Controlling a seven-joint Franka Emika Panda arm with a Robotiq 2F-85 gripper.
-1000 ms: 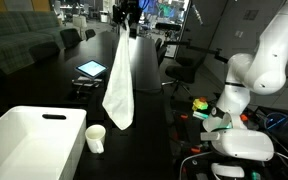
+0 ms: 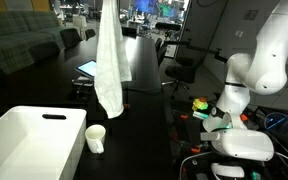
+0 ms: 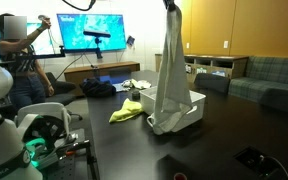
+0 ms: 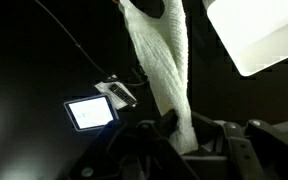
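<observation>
A long white cloth [image 2: 111, 65] hangs down in the first exterior view, its lower end above the dark table near the mug. The second exterior view shows the cloth [image 3: 171, 75] hanging in front of the white box. My gripper is shut on the cloth [image 4: 162, 55] in the wrist view, pinching one end while the rest trails away below. The gripper lies above the frame in the first exterior view.
On the dark table stand an open white box [image 2: 29, 150] and a white mug [image 2: 95, 138]. A tablet [image 2: 91, 69] lies farther back. In the second exterior view a yellow cloth [image 3: 126, 110] lies left of the box. Open table surrounds the hanging cloth.
The cloth has risen and shifted slightly left in the first exterior view.
</observation>
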